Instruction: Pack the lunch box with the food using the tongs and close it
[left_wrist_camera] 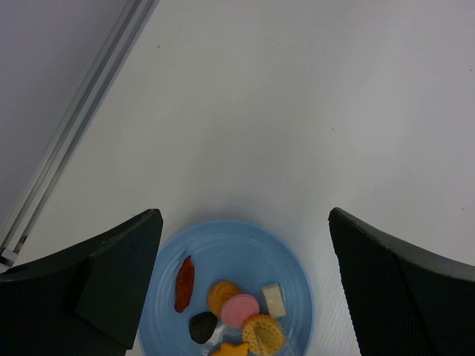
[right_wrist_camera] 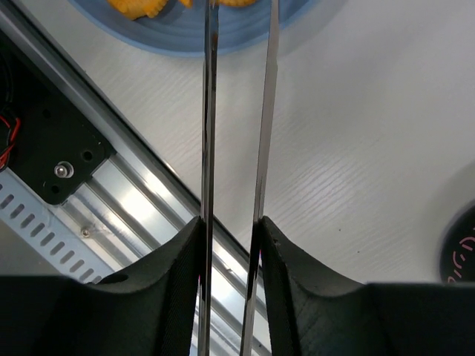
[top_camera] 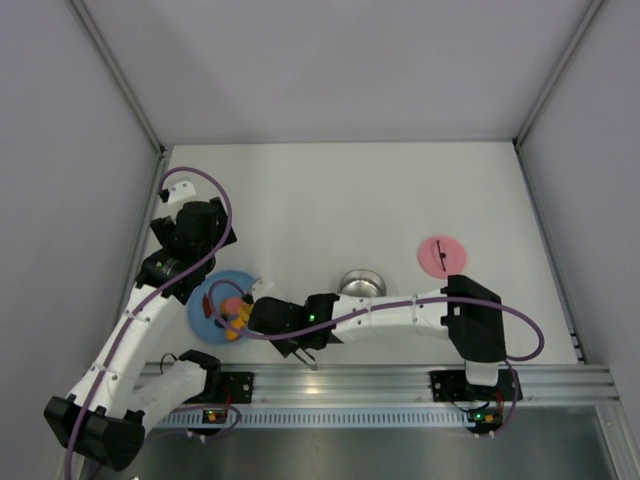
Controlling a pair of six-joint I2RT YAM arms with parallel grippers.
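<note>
A blue plate (top_camera: 237, 277) sits at the front left, bearing mixed food: a red-brown strip (left_wrist_camera: 185, 285), a pink round piece (left_wrist_camera: 240, 310), a pale block (left_wrist_camera: 274, 300), a dark lump (left_wrist_camera: 202, 326) and a yellow biscuit (left_wrist_camera: 263, 335). My right gripper has long metal tongs (right_wrist_camera: 211, 126) between its fingers, their two arms apart. They reach over the plate's near side, by yellow-orange food (right_wrist_camera: 137, 7); their tips run out of the right wrist view, so whether they pinch anything is hidden. Beyond the plate, my left gripper is open and empty.
Right of the plate, a steel bowl (top_camera: 362, 284) stands behind the right arm. Farther right lies a pink disc (top_camera: 442, 257) with a thin dark item on it. The far table (top_camera: 340, 195) is bare; a metal rail (top_camera: 340, 376) borders the front.
</note>
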